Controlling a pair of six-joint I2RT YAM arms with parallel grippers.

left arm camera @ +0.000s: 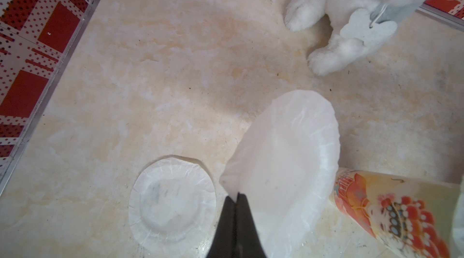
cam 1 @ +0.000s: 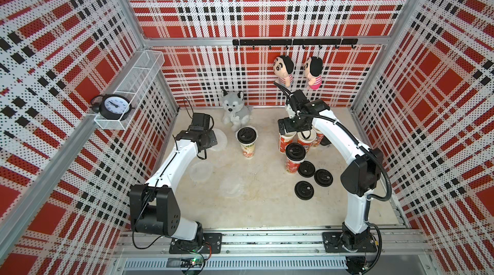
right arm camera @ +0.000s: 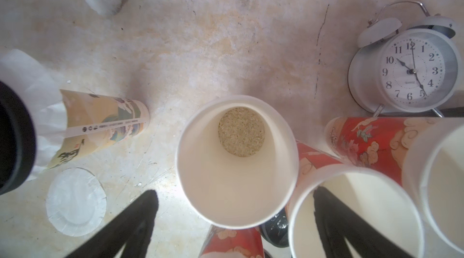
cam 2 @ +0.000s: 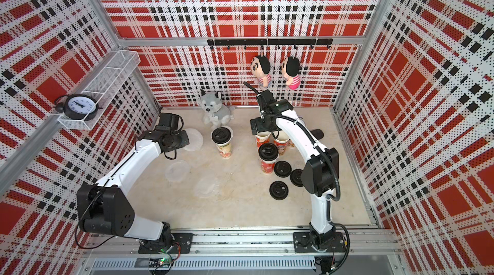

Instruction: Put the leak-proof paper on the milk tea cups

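Note:
My left gripper is shut on a white round paper [left arm camera: 285,156], raised above the table near the patterned cup [left arm camera: 391,204]. Another paper [left arm camera: 171,200] lies flat below it; a faint one [cam 1: 231,186] lies nearer the front. My right gripper stands open over a cup [right arm camera: 241,161] with brown grains in the bottom, beside two more open red cups [right arm camera: 367,209]. The patterned cup [cam 1: 247,146] wears a black lid with paper under its edge. A red cup [cam 1: 294,164] in front is also lidded.
Several black lids [cam 1: 303,190] lie at front right. A plush dog [cam 1: 234,110] sits at the back, an alarm clock [right arm camera: 408,69] behind the cups. Toys hang on the rear wall. The front middle of the table is fairly clear.

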